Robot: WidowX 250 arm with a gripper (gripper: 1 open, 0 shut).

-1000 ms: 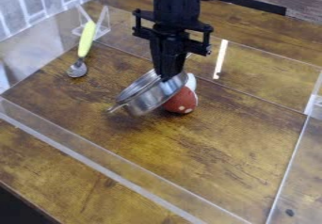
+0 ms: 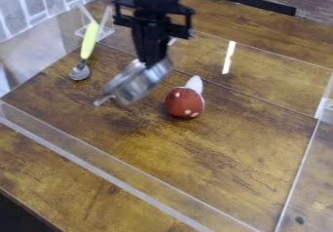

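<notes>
My gripper (image 2: 152, 53) hangs at the top middle, blurred, just over a tilted silver metal pan or bowl (image 2: 135, 82); its fingertips are too blurred to see what, if anything, is between them. A red mushroom-like object with pale spots (image 2: 184, 104) lies right of the pan, with a white piece (image 2: 194, 85) behind it. A spoon or utensil with a yellow-green handle (image 2: 86, 47) and metal end lies at the left.
The wooden surface (image 2: 196, 173) is clear at the front and right. Clear panels border it at left and right. A white strip (image 2: 229, 57) stands at the back right.
My gripper and the metal pan have moved left and up, uncovering more of the red object and the white piece behind it.
</notes>
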